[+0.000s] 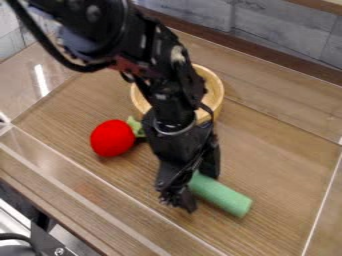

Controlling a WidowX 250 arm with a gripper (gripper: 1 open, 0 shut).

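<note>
My black gripper [189,190] is low over the wooden table, its fingers around the near left end of a pale green block [223,196] that reaches out toward the lower right. Whether the fingers are pressed on the block is hard to tell. A red round object [112,138] lies to the left of the arm, with a bit of green behind it, partly hidden by the arm.
A yellow bowl [207,87] stands behind the arm, partly hidden by it. The table [287,140] is clear on the right. A grey wall runs along the back right.
</note>
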